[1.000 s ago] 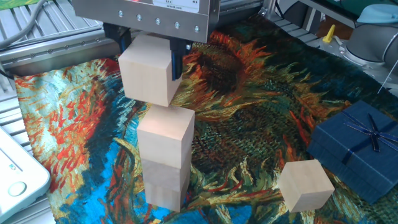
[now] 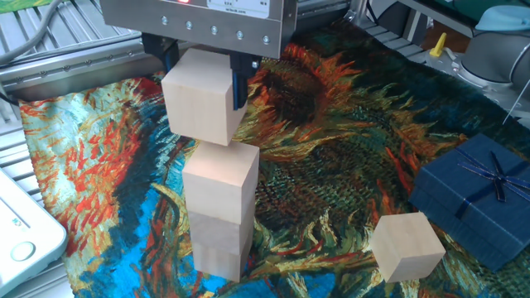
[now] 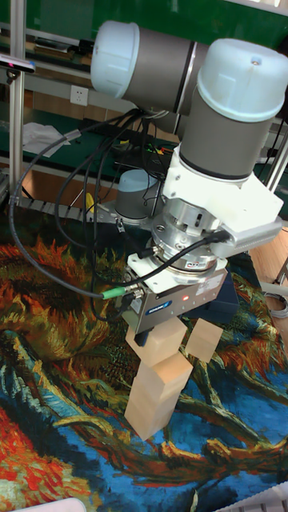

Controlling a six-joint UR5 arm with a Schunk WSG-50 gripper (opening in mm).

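My gripper (image 2: 204,85) is shut on a pale wooden cube (image 2: 199,112), one dark finger (image 2: 238,89) showing on its right face. Most of the other finger is hidden behind the cube. Below the held cube stands a stack of similar wooden blocks (image 2: 217,203), with a somewhat darker one low in it. In exterior view 2 the held cube appears just above and a little left of the stack top; whether they touch I cannot tell. Exterior view 3 also shows the held cube (image 3: 158,340) over the stack (image 3: 158,397), slightly offset.
A loose wooden cube (image 2: 407,247) lies on the patterned cloth (image 2: 331,149), right of the stack. Beyond it is a dark blue gift box (image 2: 476,199) with a ribbon. At the left edge sits a white device (image 2: 25,232). The cloth between stack and loose cube is clear.
The gripper and its cube have shifted slightly right since a second ago. They are a little lower now. Stack and loose cube have stayed put.
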